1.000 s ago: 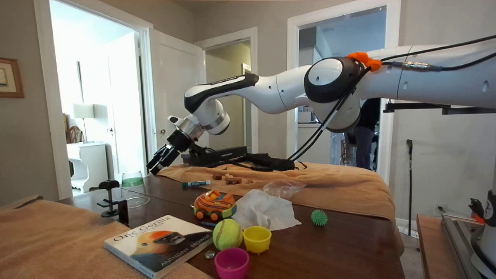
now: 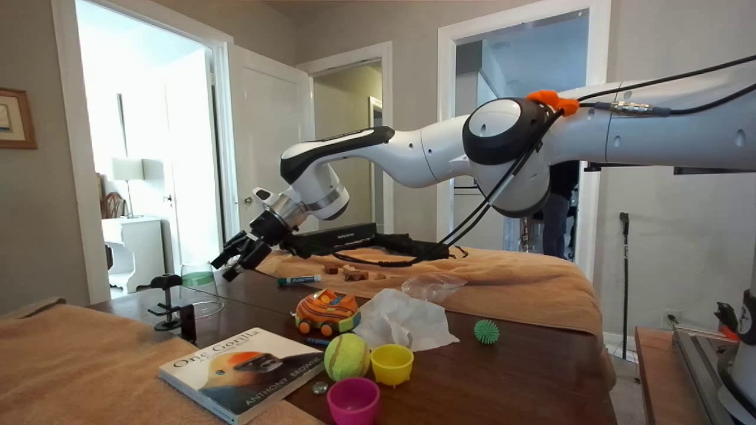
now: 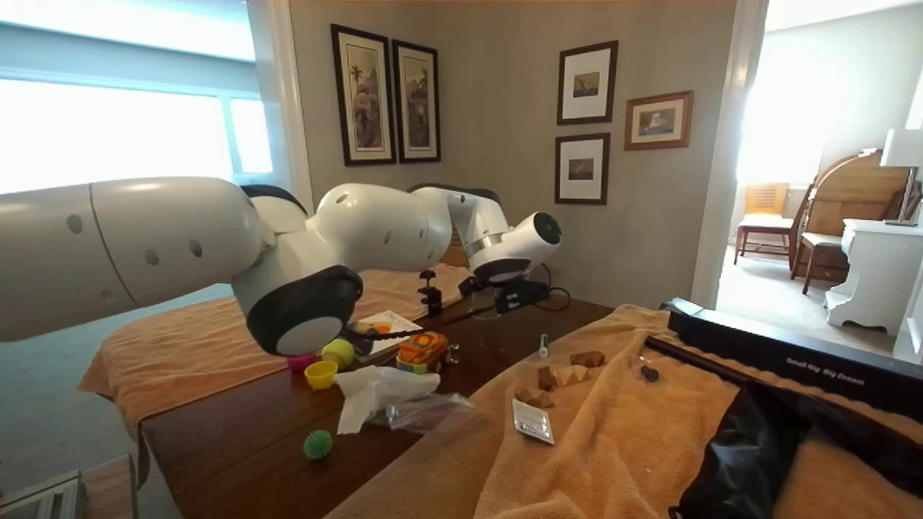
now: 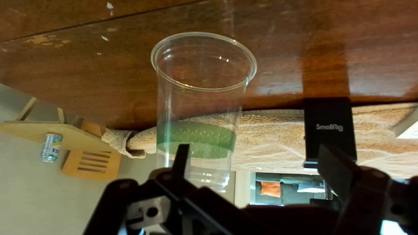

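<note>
A clear plastic cup point(image 4: 200, 101) with a green band stands rim-down on the dark table point(image 2: 496, 382), near its far left part in exterior view 1. My gripper point(image 2: 223, 268) is tilted down beside and above the cup, its fingers spread apart. In the wrist view, which is upside down, the left finger point(image 4: 181, 158) overlaps the cup's closed end, while the right finger point(image 4: 333, 166) stands well clear of it. Whether the cup is within finger depth I cannot tell. Nothing is gripped. The arm hides the fingers in exterior view 2.
Close to the cup stands a black clamp point(image 2: 167, 304). A book point(image 2: 244, 372), toy car point(image 2: 326, 313), tennis ball point(image 2: 347, 356), yellow cup point(image 2: 391, 365), pink cup point(image 2: 352, 401) and white paper point(image 2: 404, 322) lie nearer. A marker point(image 2: 299, 280) lies behind the car.
My gripper has moved slightly left and down toward the cup and turned; its fingers now look wider apart. The cup appears shifted very slightly left. The other table objects stay put.
</note>
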